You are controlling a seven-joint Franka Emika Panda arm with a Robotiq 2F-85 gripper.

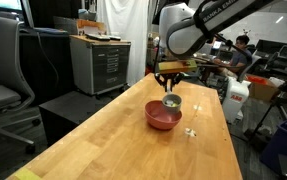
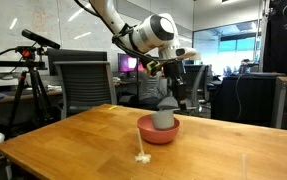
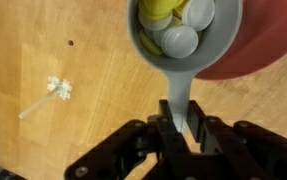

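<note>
Shut on the handle of a grey cup-like scoop (image 3: 219, 48), my gripper holds it out in front of the fingers in the wrist view. Yellow and whitish round pieces (image 3: 173, 30) lie inside the scoop. The red bowl (image 1: 162, 119) stands on the wooden table, and the scoop (image 1: 171, 102) hangs over its far rim in exterior view 1. In exterior view 2 the scoop (image 2: 163, 119) appears above the bowl (image 2: 174, 133), partly in front of its inside. What the bowl holds is hidden.
A thin white stick with a flowery end (image 3: 59, 88) lies on the table beside the bowl. The near part of the table (image 1: 103, 145) is bare. Chairs and a drawer cabinet (image 1: 107, 62) stand beyond the table.
</note>
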